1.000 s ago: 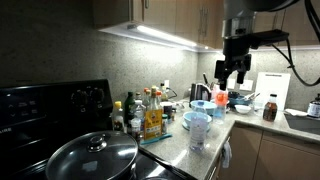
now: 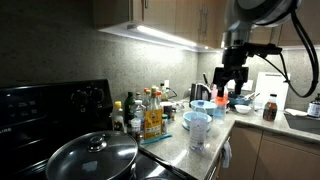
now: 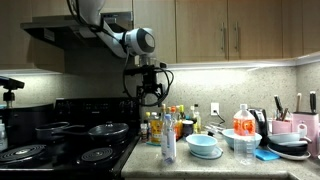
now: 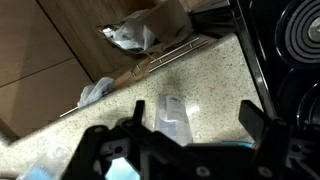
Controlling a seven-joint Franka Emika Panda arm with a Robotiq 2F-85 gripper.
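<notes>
My gripper hangs above the counter with its black fingers spread wide apart in the wrist view. No object is held between them. Below lies the speckled counter, where a clear plastic bottle [image 4: 172, 112] shows from above in the gap, nearer the left finger. In the first exterior view the gripper [image 2: 231, 85] is high over the worktop, and the clear bottle [image 2: 198, 130] stands upright near the counter's front edge. The second exterior view has the gripper [image 3: 151, 98] well above the same bottle [image 3: 168, 138], with open air between them.
A large lidded pan [image 2: 93, 158] sits on the black stove. Several sauce and oil bottles [image 2: 153, 115] crowd the back of the counter. Stacked bowls [image 3: 204, 146] and an orange-labelled bottle [image 3: 244, 135] stand to the right. Cabinets [image 3: 205, 38] hang overhead.
The arm has come down a little and turned slightly over the last second. Bottles, bowls and pan have stayed where they were.
</notes>
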